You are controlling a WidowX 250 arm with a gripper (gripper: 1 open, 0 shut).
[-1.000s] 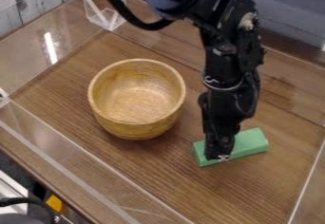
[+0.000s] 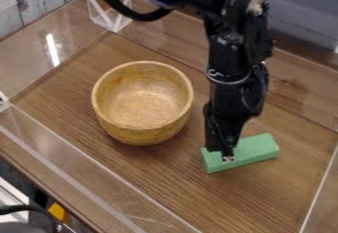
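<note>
My gripper (image 2: 227, 153) is shut, with its tips just above the left part of a green rectangular block (image 2: 255, 149) lying on the wooden table; nothing shows held between the fingers. A round tan bowl (image 2: 140, 107) sits to the left of the gripper. Whether the tips touch the block I cannot tell.
The wooden tabletop (image 2: 165, 197) is clear in front and at the back. A clear plastic object stands at the back left edge. Raised edges border the table at the left and back.
My gripper has shifted slightly and risen a little from lower on the green block. The block and bowl look unmoved.
</note>
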